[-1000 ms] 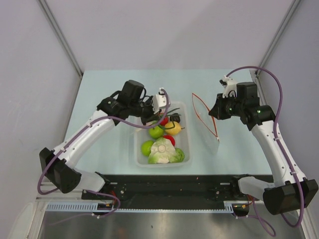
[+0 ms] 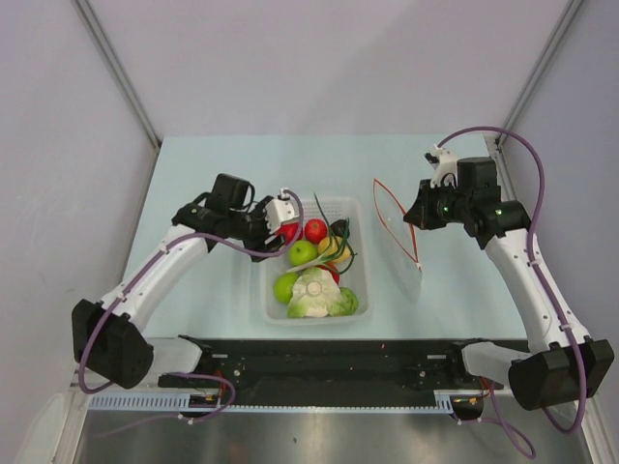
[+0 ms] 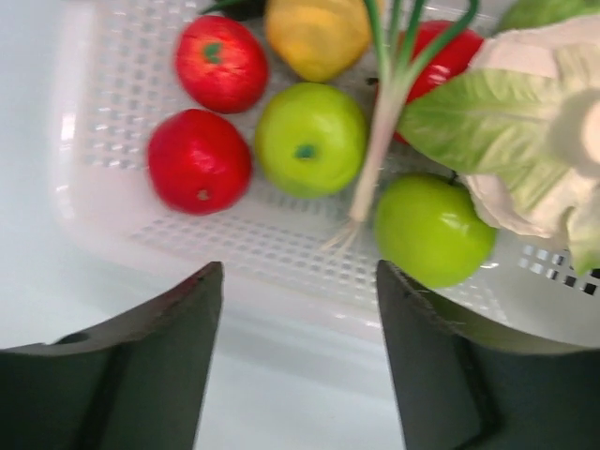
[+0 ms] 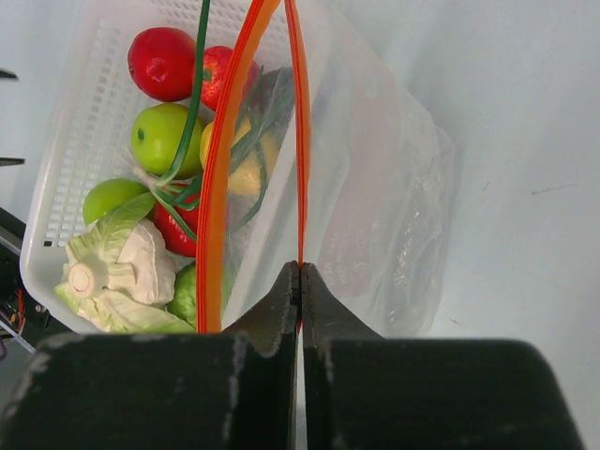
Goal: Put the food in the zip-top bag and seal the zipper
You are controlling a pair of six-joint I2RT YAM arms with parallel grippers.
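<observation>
My left gripper hangs over the left rim of the white container (image 2: 290, 315), part open, with nothing between its fingers. Below it lie red tomatoes (image 3: 199, 159), green apples (image 3: 309, 141), a yellow fruit (image 3: 317, 28), a green onion (image 3: 375, 159) with its leaves up across the produce, and a leafy cauliflower (image 4: 117, 277). My right gripper is shut on the orange zipper edge of the clear bag (image 4: 375, 225), holding it upright with its mouth standing open to the right of the container.
The light table (image 2: 198, 300) is clear left of the container and behind it. The dark front edge (image 2: 309, 353) of the table runs below both arms. White walls border the space at the back and sides.
My left gripper has moved back to the left from over the middle of the container; the green onion's leaves now show over the produce. The right arm and bag are nearly still.
</observation>
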